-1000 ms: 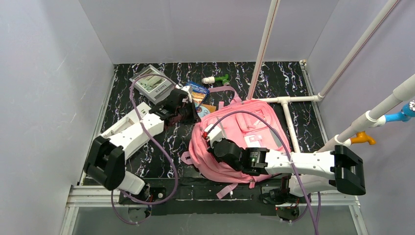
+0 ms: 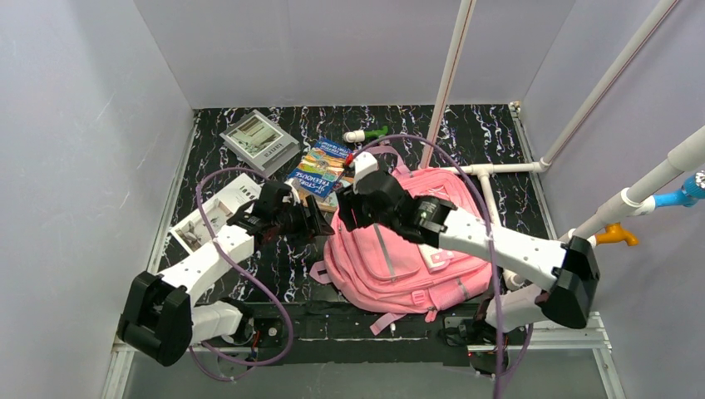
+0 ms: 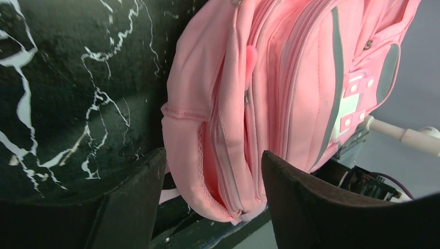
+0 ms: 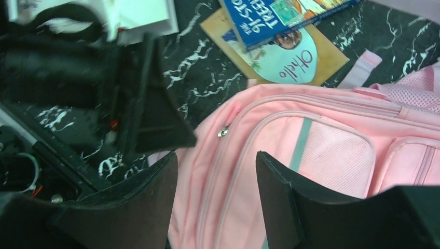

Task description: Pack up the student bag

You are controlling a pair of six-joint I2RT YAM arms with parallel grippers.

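Observation:
A pink backpack [image 2: 382,266] lies on the right half of the black marble floor; its zips and front pockets show in the right wrist view. My left gripper [image 2: 317,218] hangs at the bag's left edge, open and empty, over pink fabric folds [image 3: 228,155]. My right gripper [image 2: 347,208] is above the bag's upper left, open with nothing between its fingers. A blue book [image 4: 275,15] lies on a tan "Othello" book [image 4: 290,65], just beyond the bag.
Grey boxed item [image 2: 259,143] at back left; white box [image 2: 208,216] at left. A green-handled pipe fitting [image 2: 366,133] sits at the back. White pipes [image 2: 515,166] line the right side.
My right gripper and arm have risen and moved back over the bag. My left arm has shifted toward the front, its gripper lower along the bag's left edge.

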